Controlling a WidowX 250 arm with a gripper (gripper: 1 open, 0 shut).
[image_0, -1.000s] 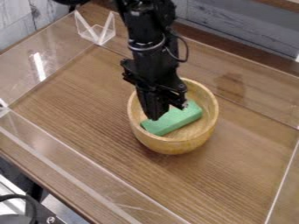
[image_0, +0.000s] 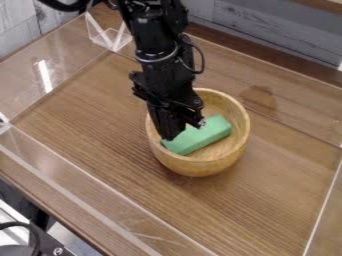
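Observation:
The black arm comes down from the top of the view to my gripper (image_0: 166, 130), whose tip is over the left part of a round beige bowl (image_0: 221, 160). The gripper looks shut, with nothing visible between its fingers, though its tip is dark and small. A green oblong block (image_0: 202, 136) lies in the bowl, just right of and below the gripper tip, partly hidden by it at the left.
The wooden table (image_0: 80, 150) is bare to the left, front and right of the bowl. Raised edges or walls run along the back and sides. A dark cable lies at the lower left corner.
The arm and gripper have shifted slightly to the left over the last second. The bowl and green block look much the same.

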